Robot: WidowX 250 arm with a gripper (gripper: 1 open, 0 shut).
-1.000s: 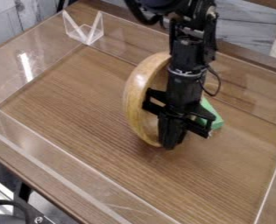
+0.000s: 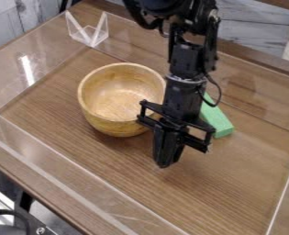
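Note:
My black gripper (image 2: 170, 151) hangs low over the wooden table (image 2: 97, 193) near the middle of the view, its fingers shut with nothing showing between them. A yellow bowl (image 2: 100, 84) lies open side up just left of the gripper, its right part partly hidden by the arm. A green object (image 2: 213, 117) lies to the right, behind the gripper and partly covered by it.
A small clear plastic container (image 2: 85, 32) stands at the back left. The front and right of the table are otherwise clear. A black cable runs along the lower left edge.
The yellow bowl, earlier tipped up on its side against the gripper, now lies flat to the left, apart from the fingertips. The gripper has shifted slightly left.

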